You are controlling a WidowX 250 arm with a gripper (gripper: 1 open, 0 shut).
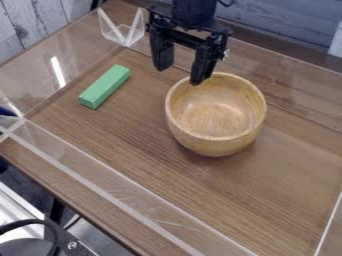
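My black gripper [183, 59] hangs at the top middle, just above and behind a round tan bowl [214, 120], its two dark fingers pointing down; whether they are open or shut is hard to tell. The bowl looks empty. A green block [106, 86] lies on the wooden table [147, 180] to the left of the bowl.
A clear plastic container [123, 28] stands at the upper left. A black cable or base [40, 240] is at the lower left corner. The table is clear to the right and in front of the bowl.
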